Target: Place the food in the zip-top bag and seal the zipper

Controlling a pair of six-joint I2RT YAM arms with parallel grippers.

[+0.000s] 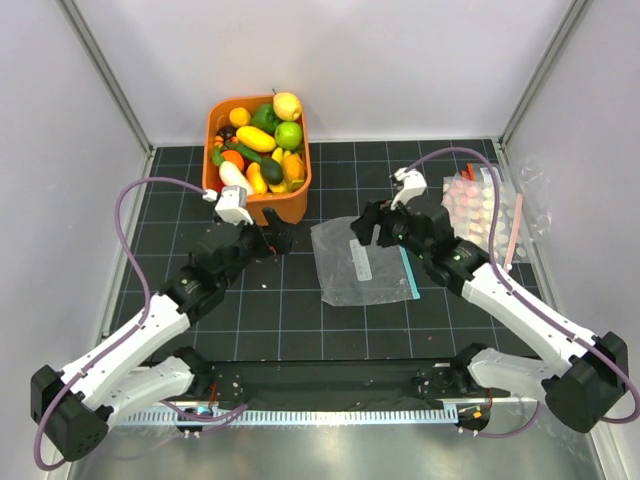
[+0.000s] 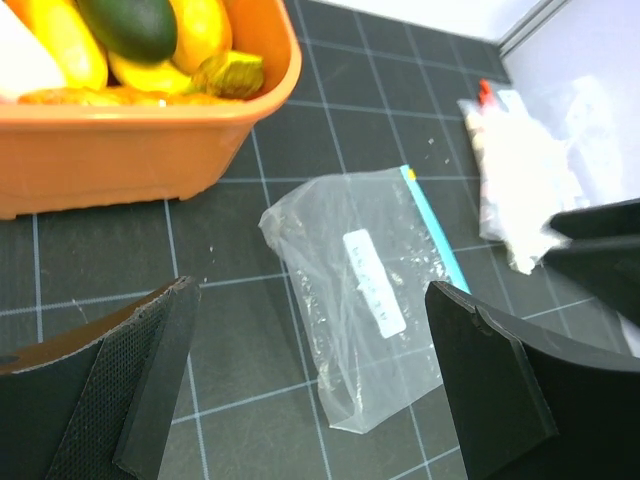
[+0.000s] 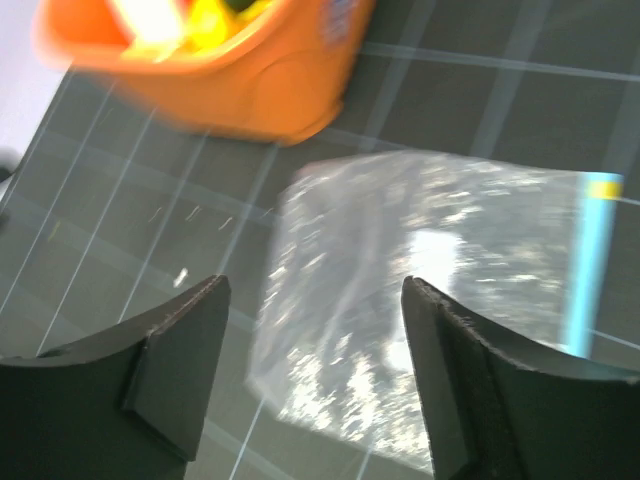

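A clear zip top bag (image 1: pixel 345 275) lies flat on the dark tiled mat, its blue zipper strip (image 2: pixel 436 228) toward the right side and a white label on its face. Over the bag's upper edge in the top view is my right gripper (image 1: pixel 368 226); its fingers (image 3: pixel 180 350) are apart with nothing between them. The left gripper (image 1: pixel 278 238) stands open and empty in front of the food basket, left of the bag. Food (image 1: pixel 255 138), such as yellow squash, a green apple and a green pepper, fills the orange basket (image 1: pixel 292 205).
More clear bags (image 1: pixel 470 210) lie in a pile at the mat's right edge, beside the wall. Dark tile is free in front of the basket and below the bag. The right gripper's dark edge pokes into the left wrist view.
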